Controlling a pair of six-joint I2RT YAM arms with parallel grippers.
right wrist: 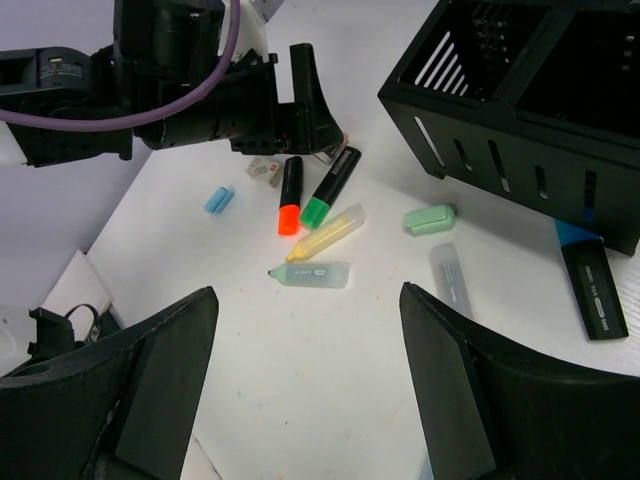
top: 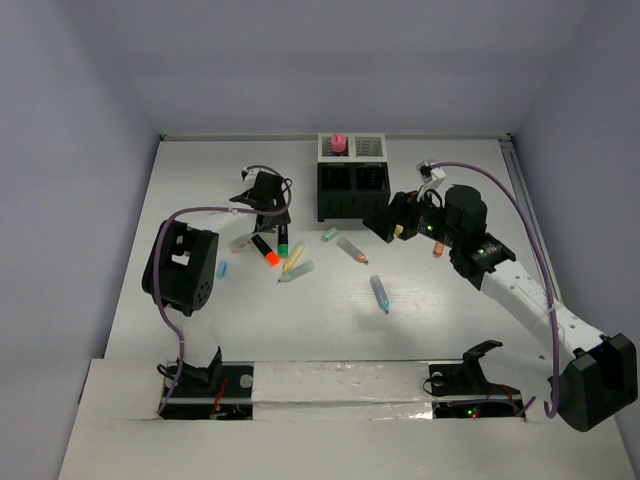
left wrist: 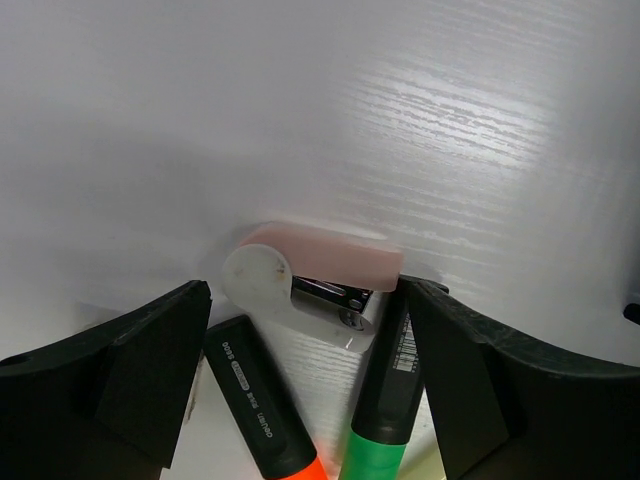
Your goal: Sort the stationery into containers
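My left gripper stands part open above a small white-and-pink item [left wrist: 258, 275] with a dark metal middle, beside the green-tipped marker [left wrist: 390, 390] and orange-tipped marker [left wrist: 250, 395]; nothing shows held. My right gripper is open and empty, right of the black organizer [right wrist: 480, 130], near a blue-ended marker [right wrist: 593, 295]. Between the grippers lie a yellow tube [top: 294, 256], a pale green tube [top: 296, 272], a green piece [top: 329, 234], a pink-tipped tube [top: 352, 251] and a blue tube [top: 379, 293]; a small blue piece [right wrist: 219, 199] lies left of my left gripper.
The organizer stands at the back centre, a pink object [top: 338, 142] in its top. An orange piece [top: 438, 249] lies at the right, partly behind the right arm. The front of the table [top: 320, 330] is clear.
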